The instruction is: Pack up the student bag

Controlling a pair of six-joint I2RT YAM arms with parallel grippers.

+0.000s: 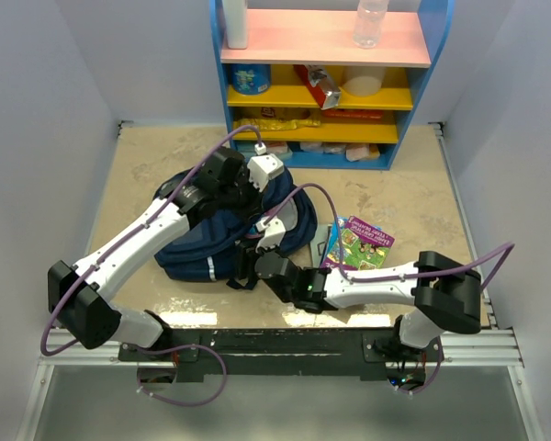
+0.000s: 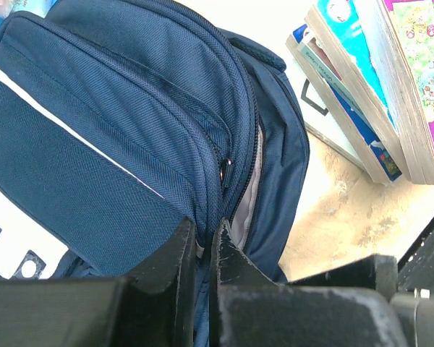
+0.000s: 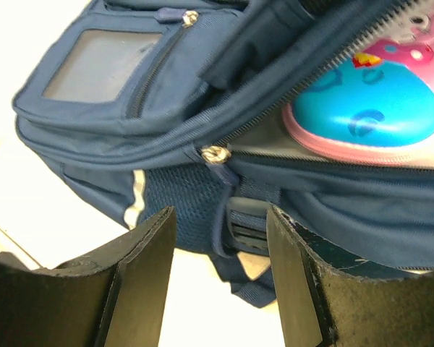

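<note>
The navy student bag (image 1: 197,243) lies on the left half of the table, partly under both arms. In the left wrist view, my left gripper is shut on a fold of bag fabric beside the zipper. My right gripper stands part open at the bag's lower side. Ahead of its fingers (image 3: 155,242) are a zipper pull (image 3: 218,165) and a dark strap with a buckle (image 3: 247,220); contact with them cannot be told. Through the open zipper above, a blue and pink item (image 3: 372,105) shows inside the bag.
Several books (image 1: 360,244) lie right of the bag, close to my right forearm. At the back stands a shelf (image 1: 326,55) holding bottles, snacks and a blue can (image 1: 251,79). Table space at the far right is free.
</note>
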